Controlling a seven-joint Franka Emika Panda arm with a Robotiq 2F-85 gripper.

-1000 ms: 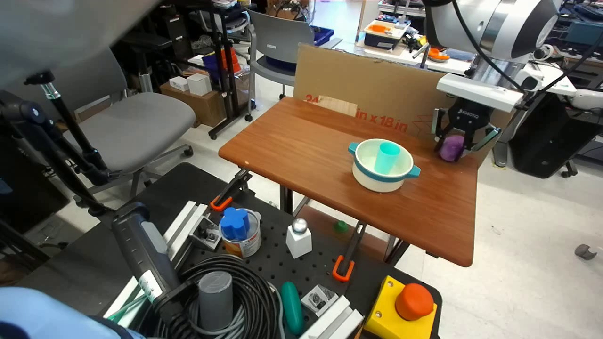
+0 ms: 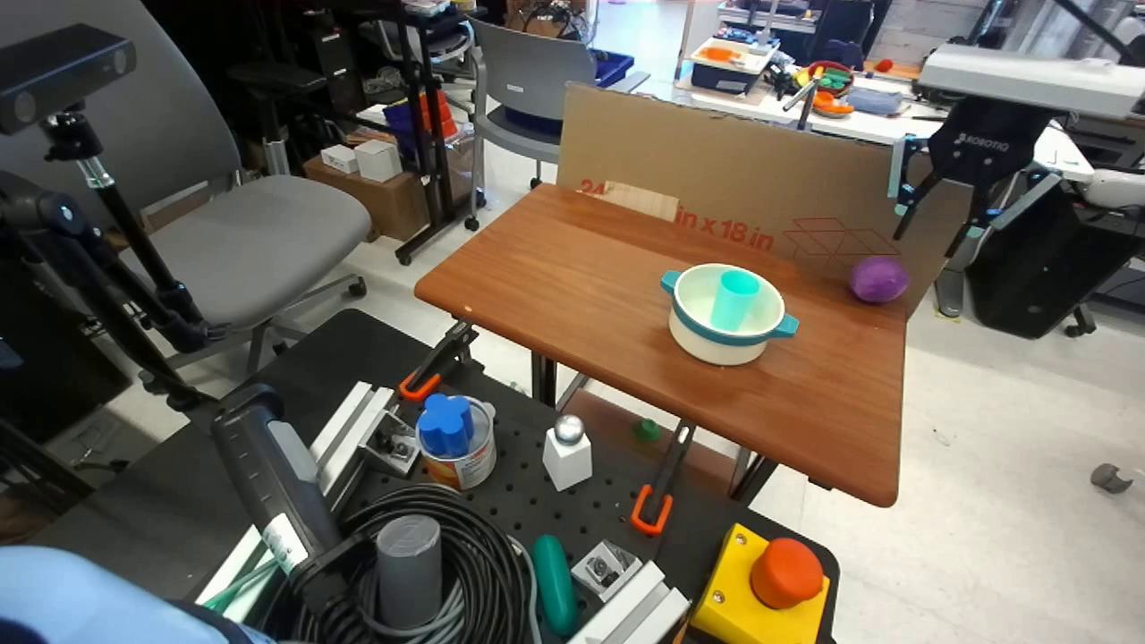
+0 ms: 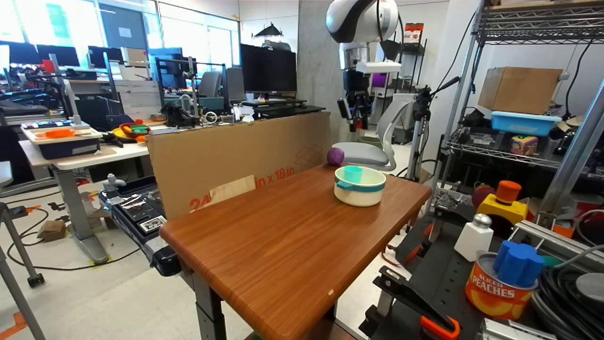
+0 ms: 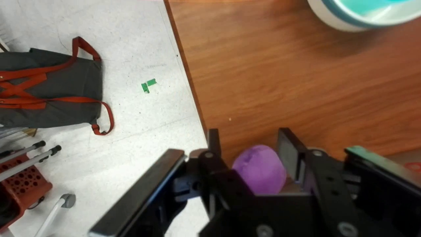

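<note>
A purple ball (image 2: pixel 878 279) rests at the table's far right corner, close to the cardboard. My gripper (image 2: pixel 934 231) hangs above and to the right of it in exterior view 1, fingers parted. In exterior view 2 the gripper (image 3: pixel 355 125) is well above the ball (image 3: pixel 335 156), with clear air between. From the wrist, the ball (image 4: pixel 261 170) appears below, framed between the gripper's separated fingers, but it lies on the table. A cream pot with teal handles (image 2: pixel 704 342) stands on the table, holding a turquoise cup (image 2: pixel 735 300).
The wooden table (image 2: pixel 601 279) is otherwise bare. A cardboard panel (image 2: pixel 687 177) stands upright along its far edge. In front is a black work surface with a yellow box and red button (image 2: pixel 786 572), a peach can (image 3: pixel 498 289) and coiled cables.
One second ago my gripper was down around the purple ball. Now it has risen and shifted right in exterior view 1, while the ball stays on the table. The pot and cup look unmoved.
</note>
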